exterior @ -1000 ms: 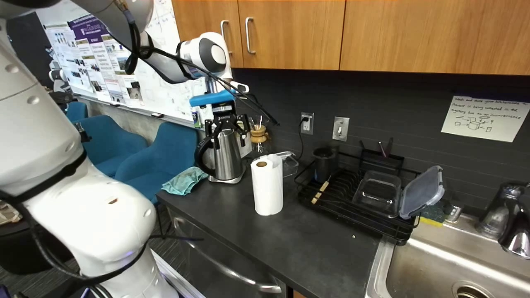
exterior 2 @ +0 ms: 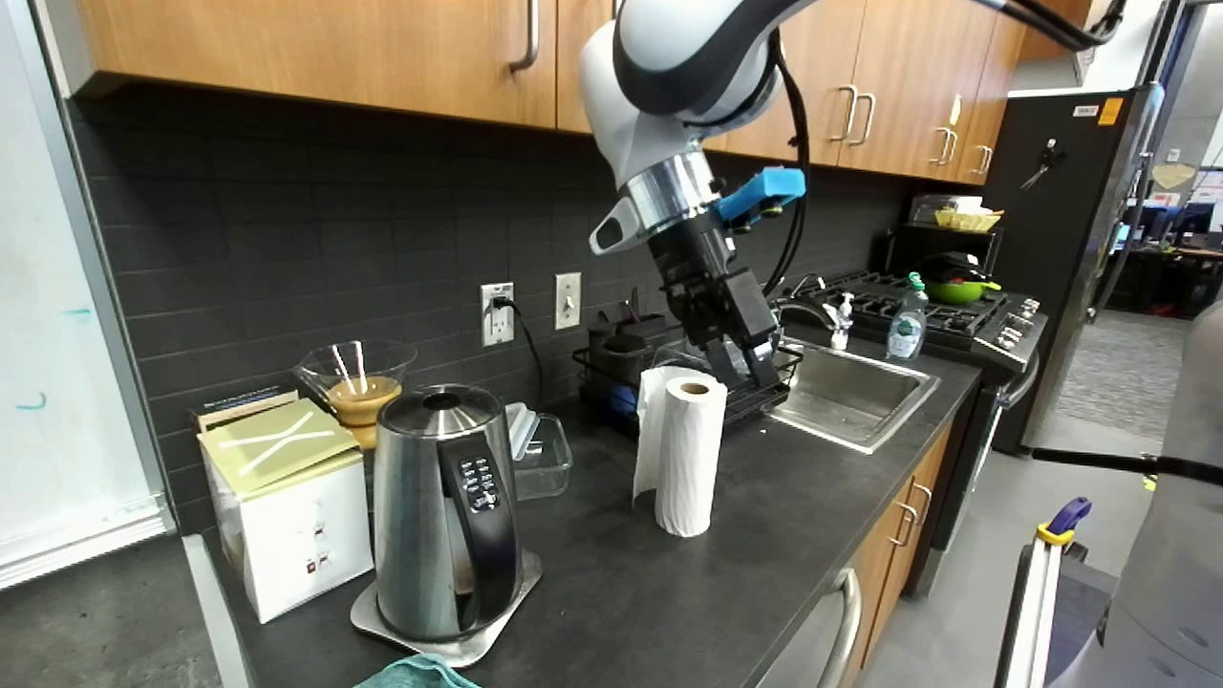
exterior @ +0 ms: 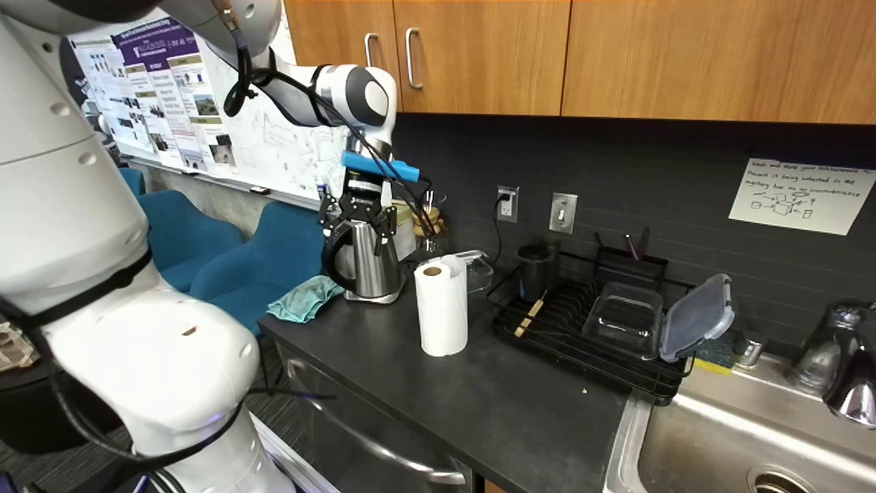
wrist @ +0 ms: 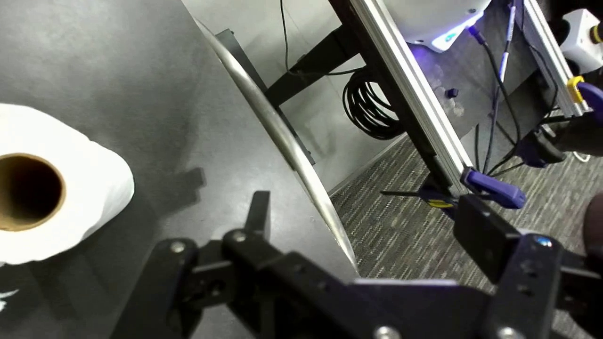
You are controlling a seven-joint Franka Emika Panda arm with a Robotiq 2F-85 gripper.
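Observation:
My gripper (exterior: 356, 229) is open, with its two dark fingers (wrist: 258, 213) set wide apart and nothing between them in the wrist view. In exterior view 2 the gripper (exterior 2: 742, 369) hangs tilted, close to the top of a white paper towel roll (exterior 2: 691, 459). The roll (exterior: 441, 308) stands upright on the dark counter, and its open top (wrist: 85, 169) lies at the left of the wrist view, outside the fingers. A steel kettle (exterior 2: 413, 516) rests on its base. Exterior view 1 has the gripper overlapping the kettle (exterior: 376, 261), but exterior view 2 shows them well apart.
A black dish rack (exterior: 567, 353) with a clear container (exterior: 625, 316) stands right of the roll, beside the sink (exterior: 723, 435). A teal cloth (exterior: 305, 298) and a white box (exterior 2: 292, 527) lie near the kettle. The front counter (exterior: 476, 402) is clear.
The wrist has turned and tilted; its upper part and blue piece have shifted right in exterior view 1, while the fingers sit slightly further left. Roll and kettle have not moved.

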